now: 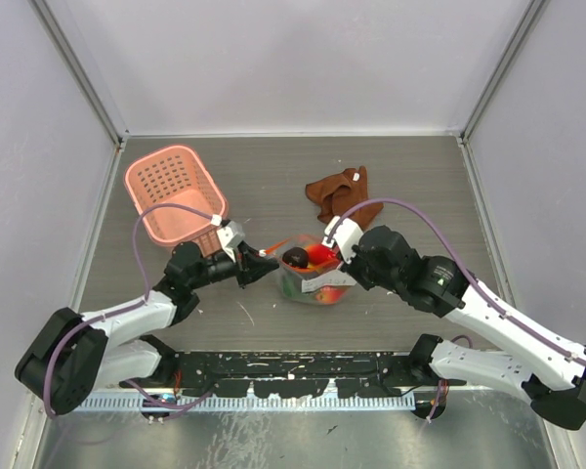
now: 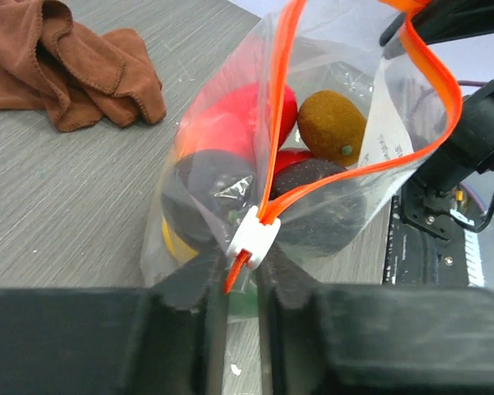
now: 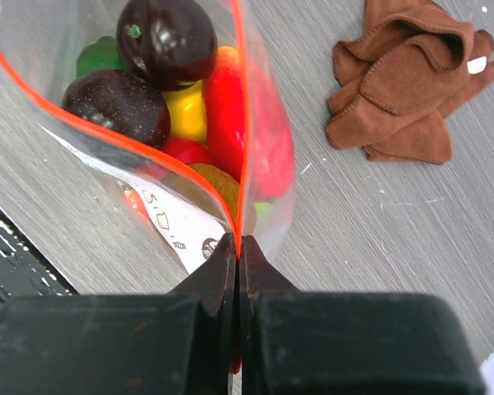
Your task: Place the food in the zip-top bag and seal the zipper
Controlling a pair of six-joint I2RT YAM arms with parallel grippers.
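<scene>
The clear zip top bag [image 1: 291,285] stands on the table between my arms, its orange-edged mouth wide open. Inside it are dark purple food [image 3: 166,41], a red pepper [image 3: 226,107], a yellow piece [image 3: 187,113] and a brown fruit [image 2: 332,123]. At the bag's left corner, a white slider [image 2: 253,237] sits on the orange zipper. My left gripper has its fingers on either side of the zipper end just below the slider, a narrow gap between them. On the opposite corner, my right gripper is shut on the bag's orange rim.
An empty pink basket [image 1: 181,153] stands at the back left, behind my left arm. A folded brown cloth [image 1: 342,192] lies behind the bag. Bare table shows around the bag and toward the back right.
</scene>
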